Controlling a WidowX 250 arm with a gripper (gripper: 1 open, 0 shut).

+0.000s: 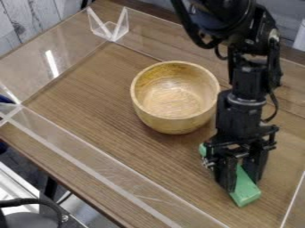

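The black gripper (240,162) hangs low at the right of the camera view, its fingers around and over a green block (243,190) that lies on the wooden table (95,160). The block's lower end shows below the fingers; the rest is mostly hidden. Whether the fingers press on it is hard to tell.
A light wooden bowl (176,96) stands left of the arm, near the middle. A clear plastic piece (109,22) is at the back left. The table's left part is mostly clear. A black object (24,216) is at the bottom left corner.
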